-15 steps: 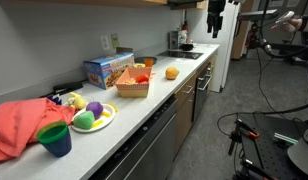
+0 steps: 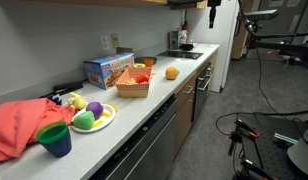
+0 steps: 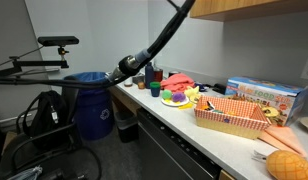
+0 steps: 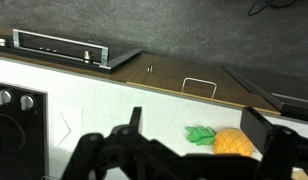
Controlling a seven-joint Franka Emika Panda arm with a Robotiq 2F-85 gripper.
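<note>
In the wrist view my gripper is open, its two dark fingers wide apart with nothing between them. An orange toy pineapple [image 4: 232, 142] with a green leafy crown [image 4: 200, 135] lies on the white counter, partly behind the gripper body. The first exterior view shows the orange object [image 2: 172, 73] on the counter, with the gripper [image 2: 213, 16] small and high at the top right, well away from it. In the second exterior view the orange object [image 3: 290, 165] sits at the lower right edge.
An orange basket [image 2: 133, 86] of items, a box [image 2: 109, 68], a plate [image 2: 94, 125] of toy food, a green cup [image 2: 56, 139] and a red cloth [image 2: 22, 125] stand along the counter [image 2: 119, 140]. A dark stove [image 4: 11, 130] is at left in the wrist view.
Over the last second the arm at the top right has shifted slightly upward in the first exterior view. The objects on the counter have not moved.
</note>
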